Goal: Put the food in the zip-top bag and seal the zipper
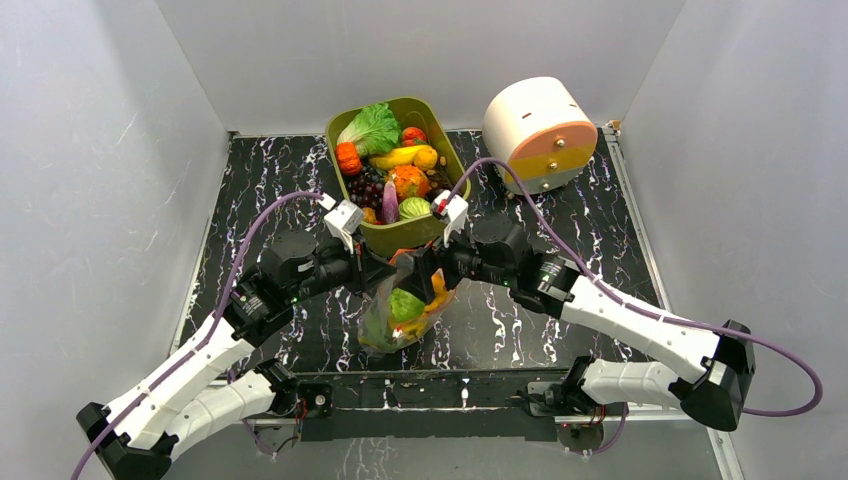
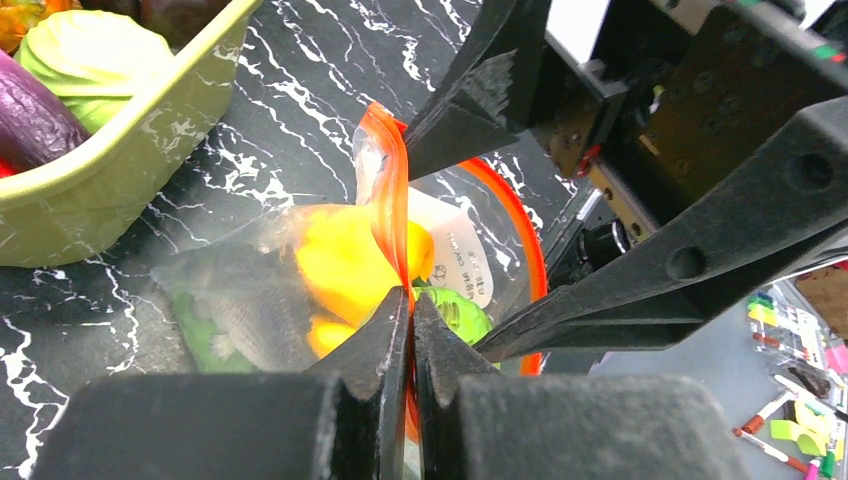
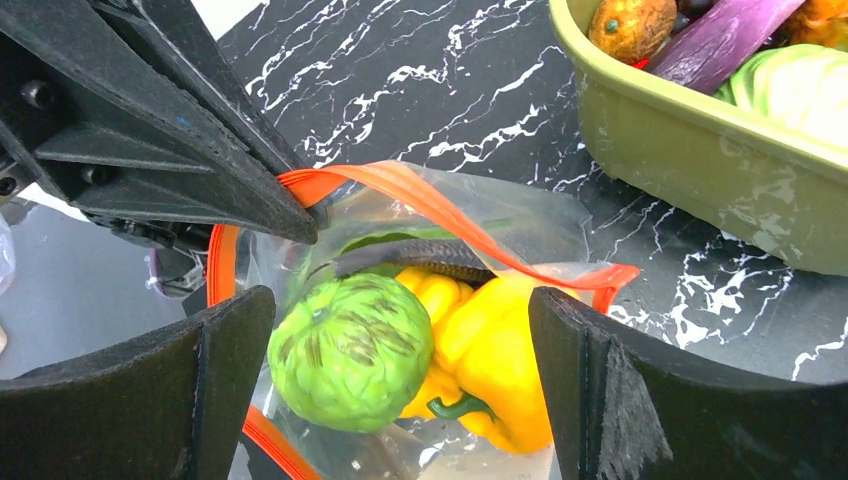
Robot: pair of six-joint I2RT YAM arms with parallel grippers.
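Note:
The clear zip bag with orange zipper stands at the front middle, its mouth gaping, holding a green round vegetable, yellow peppers and a dark fish. My left gripper is shut on the orange zipper edge. My right gripper stands open over the bag mouth, its fingers either side of the contents; whether they touch anything between them is unclear.
A green bin full of produce sits just behind the bag. A white rounded box stands at the back right. The marble counter is clear at both sides.

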